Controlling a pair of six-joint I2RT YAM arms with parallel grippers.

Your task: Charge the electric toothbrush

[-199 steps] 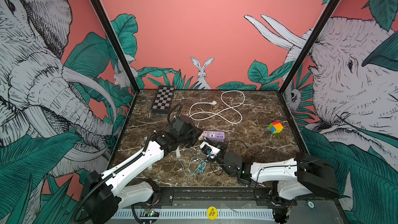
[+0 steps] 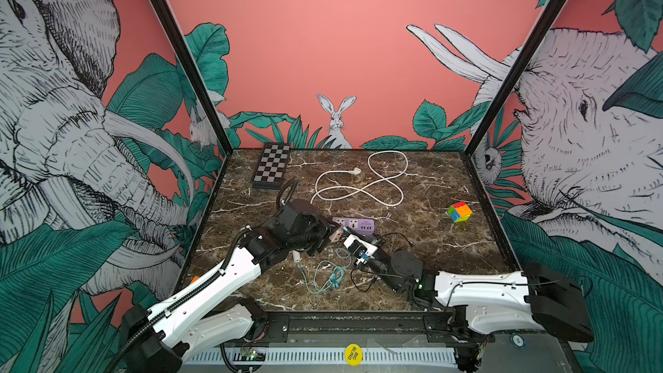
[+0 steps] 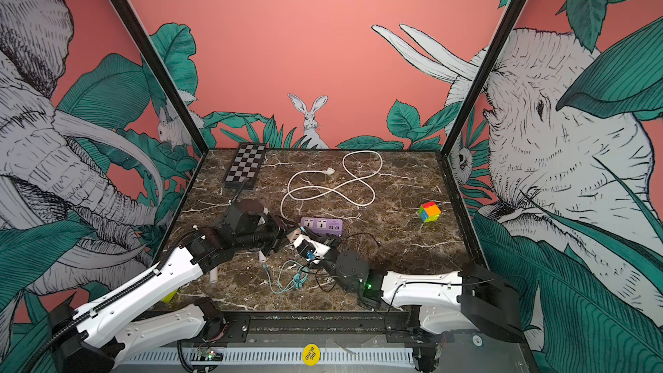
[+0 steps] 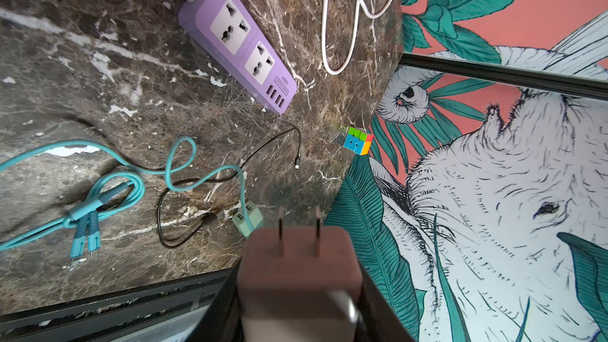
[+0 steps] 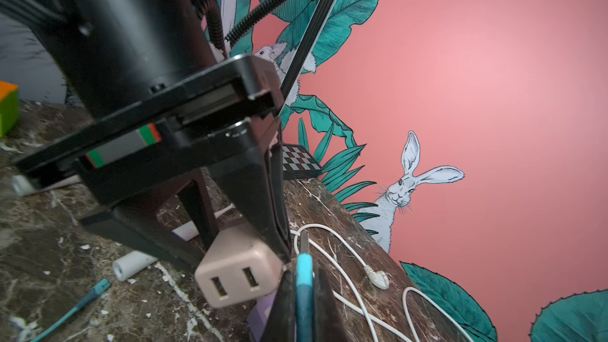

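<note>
My left gripper (image 2: 335, 234) is shut on a pale pink adapter (image 5: 237, 266). In the right wrist view two slots show in its face; in the left wrist view two prongs stick out of its other end. My right gripper is shut on a slim teal plug (image 5: 304, 266), whose thin dark tip points ahead. The tip is close beside the adapter in that view; whether they touch I cannot tell. The teal cable (image 2: 319, 283) lies looped on the table. A white stick-shaped thing (image 5: 135, 264), perhaps the toothbrush, lies behind the adapter.
A purple power strip (image 4: 234, 44) with sockets and USB ports lies beyond the grippers. Near it are a black cable (image 4: 269, 142) and the white power cord (image 2: 393, 179). A checkered box (image 2: 271, 165) and a colored cube (image 2: 459, 211) stand farther off. The right side is mostly clear.
My left gripper has shifted slightly left and nearer the front, with the adapter. My right gripper has moved a little right and away from the front edge. The power strip has stayed put.
</note>
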